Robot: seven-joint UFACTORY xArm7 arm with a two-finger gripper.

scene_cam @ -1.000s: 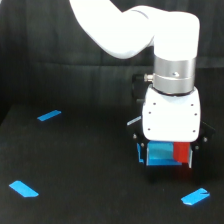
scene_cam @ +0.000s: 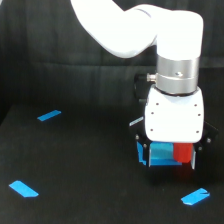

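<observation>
The white hand of my gripper [scene_cam: 174, 140] points down at the right of the camera view, low over the dark table. Right below its lower edge show a red block [scene_cam: 183, 152] and, left of it, a blue object [scene_cam: 160, 154]. The hand covers the upper parts of both. My fingers can be made out at both sides of the hand, and they are apart, with the red block and part of the blue object between them.
Flat blue strips lie on the dark table [scene_cam: 90, 160]: one at the back left [scene_cam: 49, 115], one at the front left [scene_cam: 23, 189], one at the front right [scene_cam: 195, 197]. The table's left and middle are otherwise bare.
The hand has shifted very slightly to the right and down in the picture. The red block appears a touch farther right; the blue strips have stayed put.
</observation>
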